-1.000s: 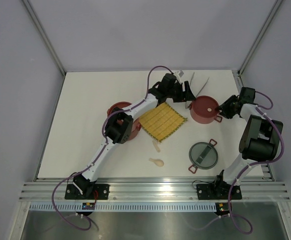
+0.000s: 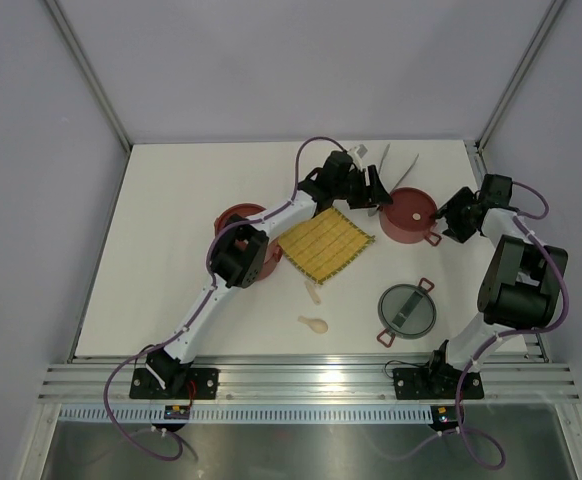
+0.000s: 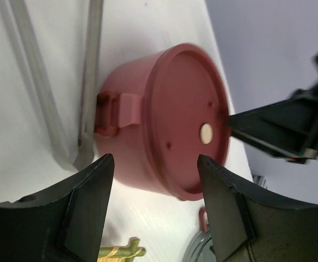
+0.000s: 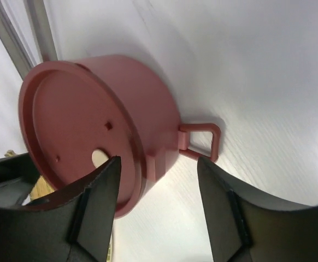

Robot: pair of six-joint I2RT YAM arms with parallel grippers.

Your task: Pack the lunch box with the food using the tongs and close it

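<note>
A dark red lidded pot sits between my grippers at the back right; in the left wrist view its lid faces right with a pale knob, and in the right wrist view its looped handle points right. My left gripper is at the pot's left side, open, its fingers empty beside the near handle. My right gripper is at the pot's right, fingers apart with nothing between them, near the handle.
Metal tongs lie behind the pot. A yellow cloth, another red pot under the left arm, a grey lid and a wooden spoon occupy the middle and front. The left of the table is clear.
My right gripper has moved slightly toward the front from the pot's rim, its fingers looking more spread. The pot has shifted very slightly; the left arm is almost unchanged.
</note>
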